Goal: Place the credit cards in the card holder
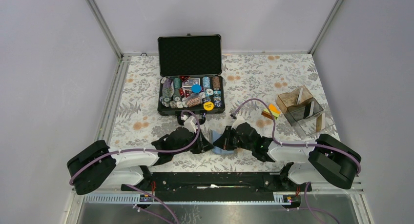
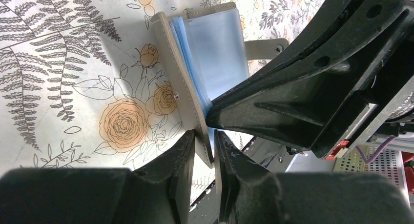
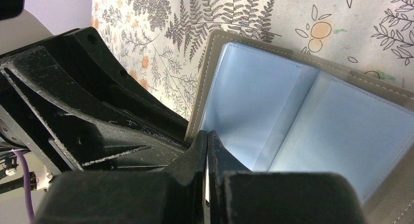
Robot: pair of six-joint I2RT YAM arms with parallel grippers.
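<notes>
A grey card holder [image 2: 178, 72] with pale blue sleeves [image 3: 341, 131] lies open at the front middle of the table between both grippers. In the left wrist view my left gripper is at the cover's lower edge, its fingers slightly apart around that edge; whether it grips is unclear. My right gripper is shut at the sleeves' edge, close beside the left one; anything thin between its fingertips is hidden. A small stack of orange and yellow cards [image 1: 272, 111] lies right of centre in the top view.
An open case of poker chips [image 1: 190, 107] stands at the back middle. A clear compartment box [image 1: 295, 114] sits on the right. The table's left part is clear.
</notes>
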